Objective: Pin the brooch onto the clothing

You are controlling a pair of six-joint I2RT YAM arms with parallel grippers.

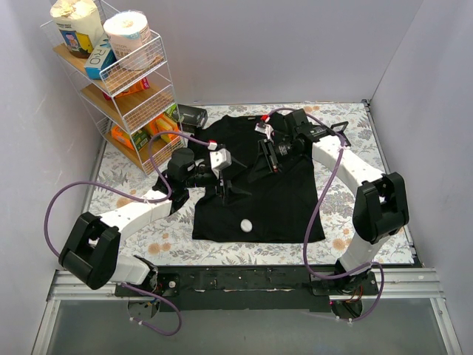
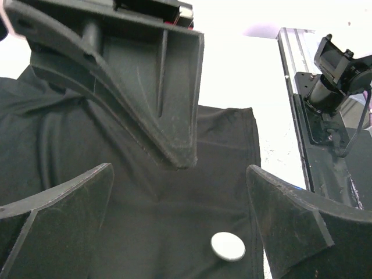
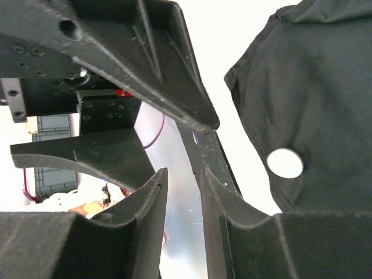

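The brooch [image 1: 246,225] is a white oval that appears to lie loose on the black clothing [image 1: 255,211], near its front hem. In the left wrist view the brooch [image 2: 228,246] shows beyond the fingers, and the right wrist view shows the brooch [image 3: 285,163] close to a cloth edge. My left gripper [image 1: 238,180] is wide open over the cloth, empty. Just to its right, my right gripper [image 1: 263,170] has its fingers slightly parted, with a bare gap between the fingertips in the right wrist view. Both grippers are behind the brooch and clear of it. Its pin cannot be seen.
The two grippers are very close; a dark finger [image 2: 145,87] of the right one fills the top of the left wrist view. A wire shelf [image 1: 129,103] with boxes and rolls stands at the back left. The cloth's front half is otherwise clear.
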